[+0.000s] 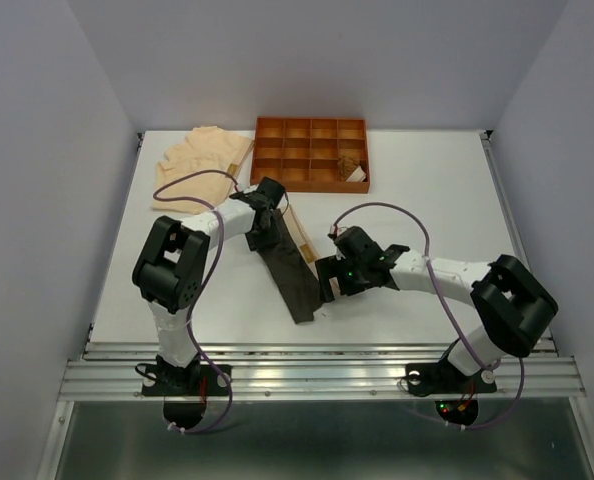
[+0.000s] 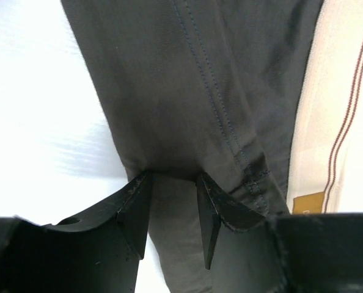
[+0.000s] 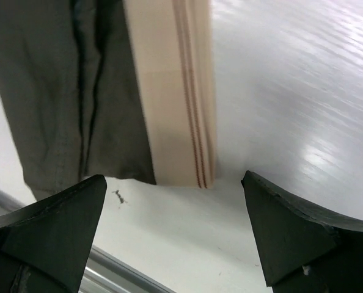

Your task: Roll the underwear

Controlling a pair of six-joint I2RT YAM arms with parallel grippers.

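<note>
The dark grey underwear [image 1: 292, 280], with a beige waistband [image 1: 299, 235] along its right side, lies as a long folded strip slanting down the table. At its upper part my left gripper is partly open, its fingertips touching or close to the cloth, with a crease running between them. Towards the lower end, my right gripper stands open. In the right wrist view its fingers are wide apart, with the waistband's end [image 3: 175, 165] between and beyond the tips. The left arm hides part of the strip in the top view.
A brown compartment box [image 1: 295, 160] stands at the back, with rolled items in one right-hand cell. Beige folded cloths [image 1: 192, 165] lie at the back left. White table [image 1: 437, 190] is bare at the right and front left.
</note>
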